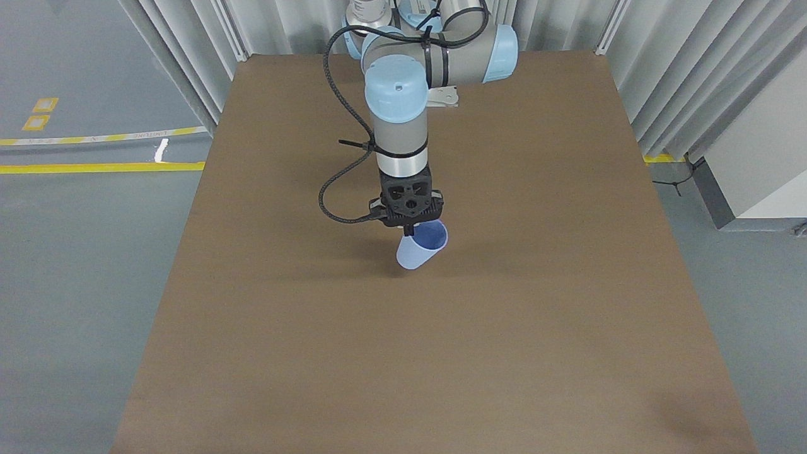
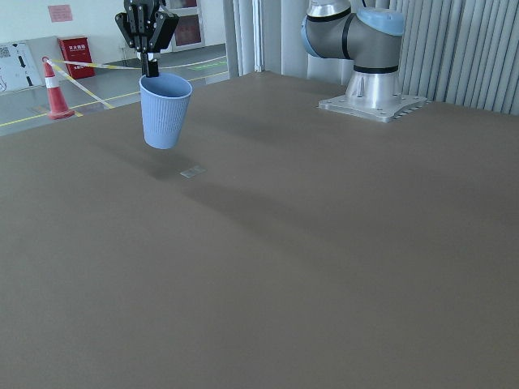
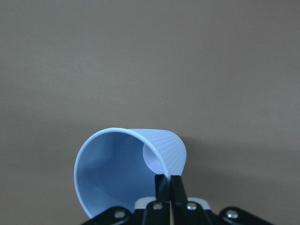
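A light blue ribbed cup [image 1: 417, 251] hangs tilted below my black gripper [image 1: 408, 227] in the front view. In the left view the gripper [image 2: 149, 73] points down with the cup [image 2: 162, 117] raised off the tabletop. In the wrist view the gripper's fingertips [image 3: 176, 183] are closed together on the rim of the cup [image 3: 112, 173], whose open mouth faces the camera and shows an empty inside.
The brown tabletop [image 1: 431, 355] is bare around the cup. The arm's metal base [image 2: 369, 105] stands at the back, beside curtains. A small clear patch [image 2: 193, 172] lies on the table under the cup. A traffic cone stands beyond the table.
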